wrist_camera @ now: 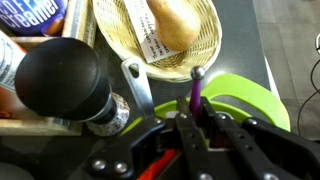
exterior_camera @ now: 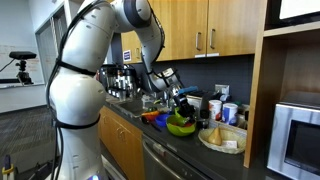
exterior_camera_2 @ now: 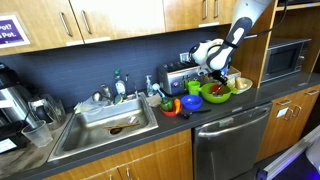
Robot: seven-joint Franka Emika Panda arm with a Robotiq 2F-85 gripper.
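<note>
A green bowl [exterior_camera: 181,130] stands on the counter, and my gripper [exterior_camera_2: 212,82] points down over it. In the wrist view, a slim purple handle-like piece [wrist_camera: 197,88] stands up between the fingers, which are shut on it. Its lower part is hidden by my gripper. Below the fingers lie the bowl's green rim [wrist_camera: 262,98] and something red [wrist_camera: 156,164] inside. A grey handle with a hole [wrist_camera: 138,84] leans out beside the bowl.
A wicker basket [wrist_camera: 103,12] holding a pear-shaped item [wrist_camera: 174,22] sits close by. A black-capped jar [wrist_camera: 66,78] is on the other side. Bright containers [exterior_camera_2: 190,103] stand beside the bowl; the sink [exterior_camera_2: 105,122] lies farther along. Cabinets hang overhead.
</note>
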